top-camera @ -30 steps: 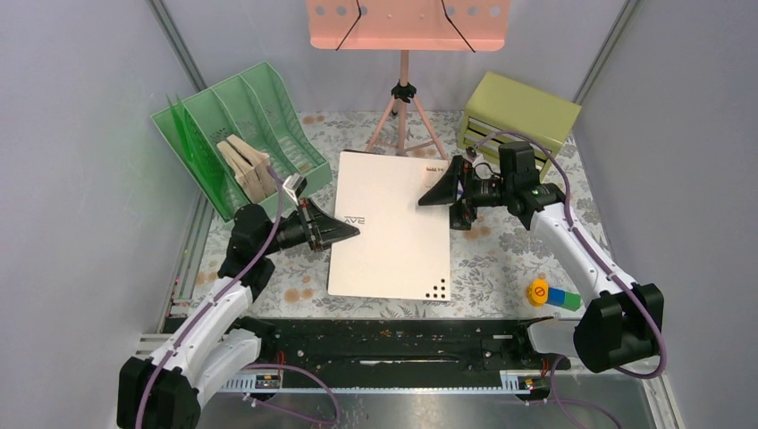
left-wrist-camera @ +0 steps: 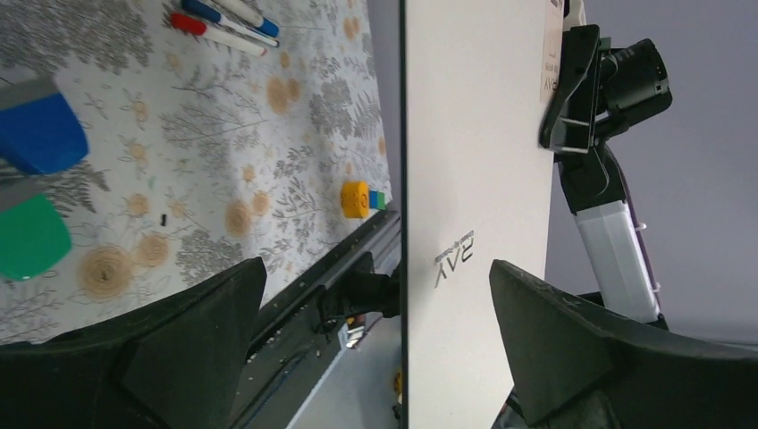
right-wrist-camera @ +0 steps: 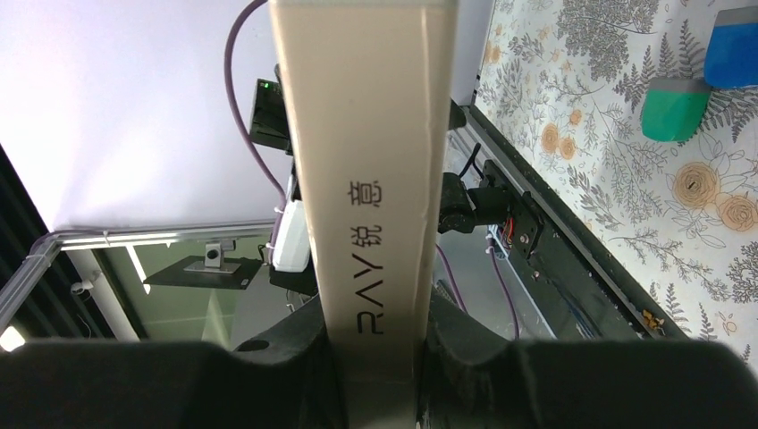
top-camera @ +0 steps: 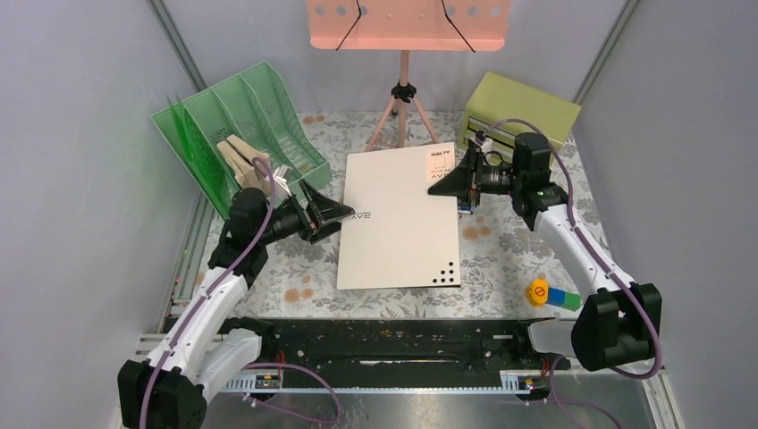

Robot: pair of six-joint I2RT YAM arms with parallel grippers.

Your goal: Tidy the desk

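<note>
A large flat cream board [top-camera: 398,241] with dark lettering is held above the desk. My right gripper is shut on it, at its upper right edge in the top view. My left gripper stands open at the left edge of the board, its black fingers [left-wrist-camera: 170,344] spread wide. In the left wrist view the board's edge shows between those fingers, clear of both of them. On the desk, mostly covered by the board from above, lie several markers [left-wrist-camera: 223,22], a blue block [left-wrist-camera: 40,134] and a green block [left-wrist-camera: 31,232].
At the back left a green divided rack [top-camera: 308,170] holds cream items [top-camera: 246,165]. A pink stand [top-camera: 404,71] rises at the back centre, and an olive drawer box [top-camera: 527,103] at the back right. A yellow round item [top-camera: 537,292] lies by blue-green blocks [top-camera: 563,298].
The board and my right gripper have shifted a little right and towards the back. My left gripper has drawn back slightly left, its fingers now more widely parted.
</note>
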